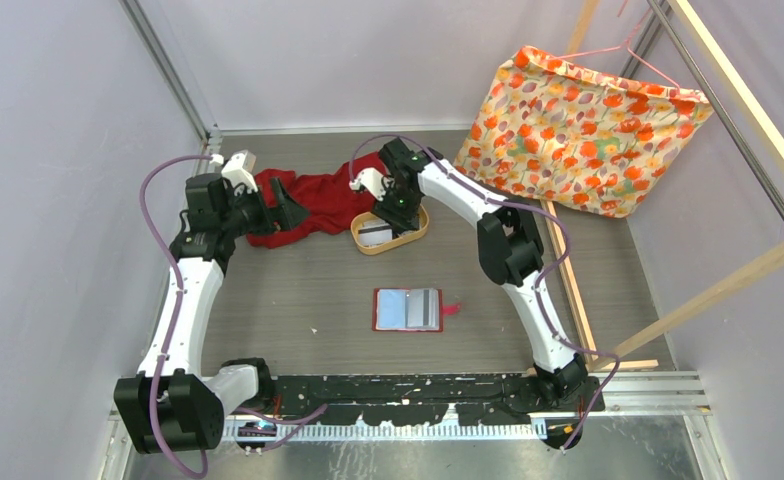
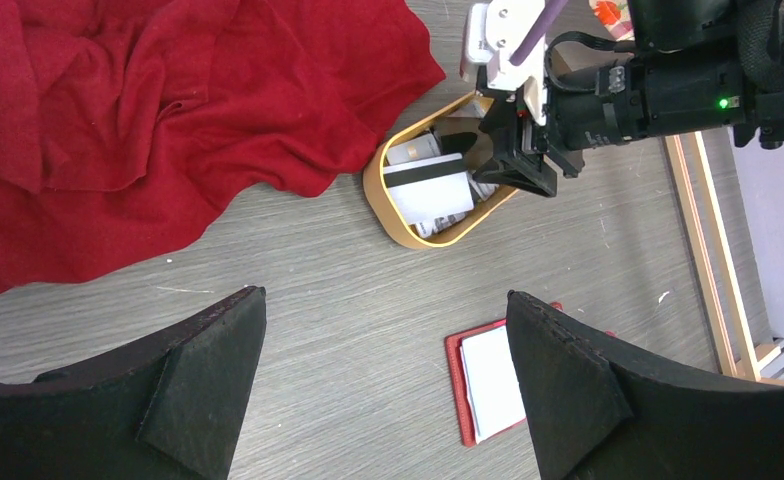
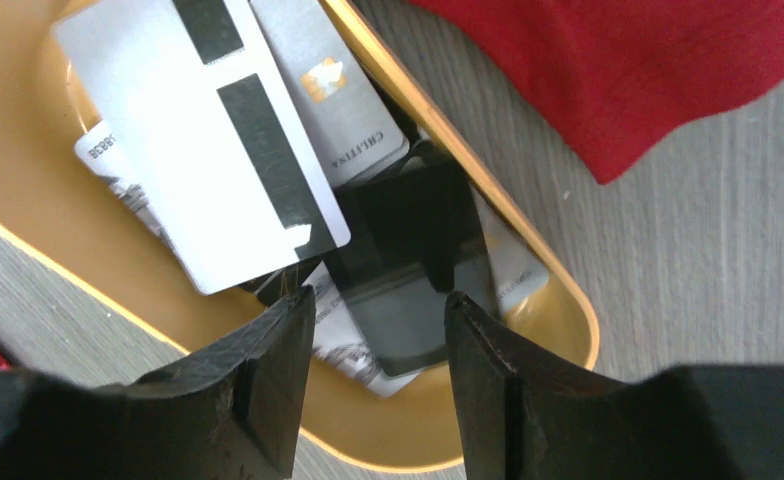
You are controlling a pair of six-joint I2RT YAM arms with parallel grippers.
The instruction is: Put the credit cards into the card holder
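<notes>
Several cards lie in an oval tan basket [image 1: 417, 239]. On the pile, a white card with a black stripe [image 3: 183, 130], a grey card with a gold chip [image 3: 333, 85] and a black card [image 3: 423, 270] show clearly. My right gripper reaches down into the basket, its fingers apart on either side of the black card's lower part; no firm contact shows. The card holder [image 1: 408, 310], red-edged, lies spread on the table in front, with a striped card in its right side. Left of the basket, my left gripper [image 1: 293, 205] hangs open and empty.
A crumpled red cloth [image 1: 320, 195] lies behind and left of the basket. At the back right hangs an orange-flowered cloth [image 1: 583, 130] by a wooden frame [image 1: 568, 275]. The table left of the card holder is bare.
</notes>
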